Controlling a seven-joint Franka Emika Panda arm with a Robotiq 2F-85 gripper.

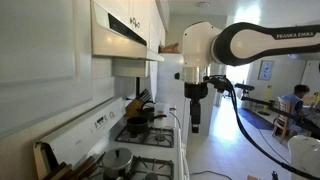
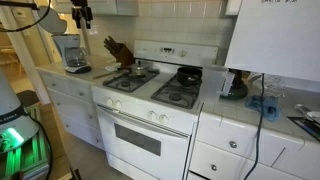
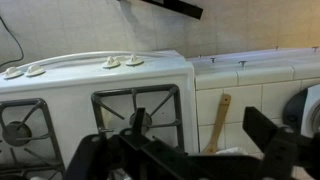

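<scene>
In the wrist view my gripper stands open, its dark fingers wide apart at the lower edge, with nothing visible between them. Below it are the white stove (image 3: 150, 78) and the tiled counter (image 3: 240, 92). A wooden utensil (image 3: 219, 115) lies on that counter. Exterior view 1 has the gripper (image 1: 195, 118) pointing down, high above the stove side. A lidded pot (image 1: 117, 160) and a dark pot (image 1: 139, 124) rest on the burners there. From the other side, the gripper (image 2: 82, 18) hangs at the upper left, clear of the counter.
A coffee maker (image 2: 72, 55) and a knife block (image 2: 120, 52) stand left of the stove. A dark pan (image 2: 188, 76) sits on a rear burner. Cupboards (image 1: 125, 15) overhang the stove. Someone sits at the far right (image 1: 300, 105) in exterior view 1.
</scene>
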